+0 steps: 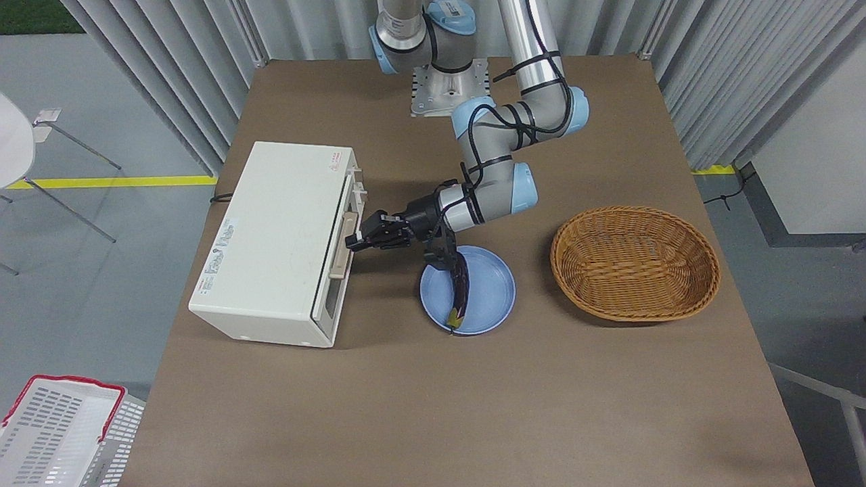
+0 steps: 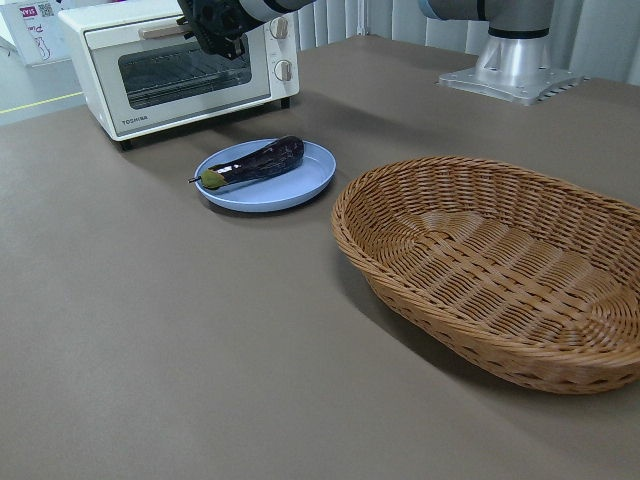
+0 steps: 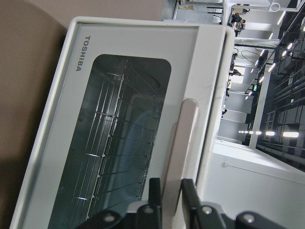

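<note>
A white Toshiba toaster oven (image 1: 268, 235) stands on the table, its glass door (image 3: 109, 133) filling much of the wrist view. My gripper (image 1: 353, 242) is at the door's pale handle (image 3: 178, 152). In the wrist view its dark fingers sit either side of the handle's lower end; whether they grip it is unclear. A dark eggplant (image 2: 262, 160) with a green stem lies on a blue plate (image 1: 495, 292) beside the oven, partly under my arm in the front view.
A wicker basket (image 1: 634, 264) stands right of the plate. The table (image 1: 479, 406) is clear in front. The arm's base (image 1: 450, 93) is at the back.
</note>
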